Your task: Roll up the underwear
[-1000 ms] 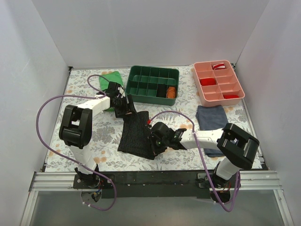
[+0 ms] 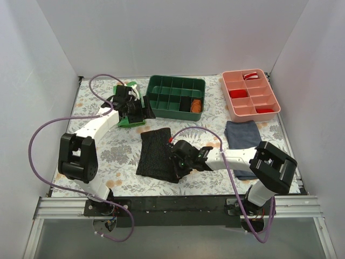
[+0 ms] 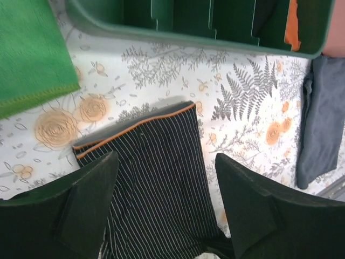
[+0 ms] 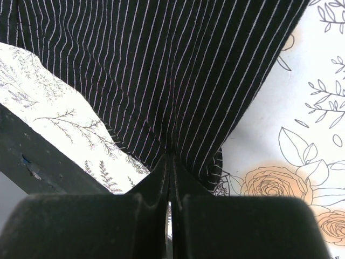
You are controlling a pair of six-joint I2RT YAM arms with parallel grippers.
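Note:
The black striped underwear (image 2: 153, 155) lies spread on the patterned tabletop, left of centre. In the left wrist view, the far end of the underwear (image 3: 161, 178) shows an orange-edged waistband. My left gripper (image 2: 142, 109) is above and beyond that end, near the green bin; its fingers are apart and empty. At the underwear's near right corner, my right gripper (image 2: 176, 164) is shut with its tips down on the cloth. In the right wrist view the fabric (image 4: 156, 81) runs in creases to the shut fingertips (image 4: 171, 162); whether any is pinched between them is hard to see.
A green divided bin (image 2: 175, 110) with black and orange items stands at the back, with a pink divided bin (image 2: 245, 110) to its right. A green cloth (image 2: 129, 124) lies at the back left. A dark grey folded cloth lies on the right.
My left gripper has moved back and away from the underwear's far edge, towards the green bin. The right arm holds still, and the underwear has barely shifted.

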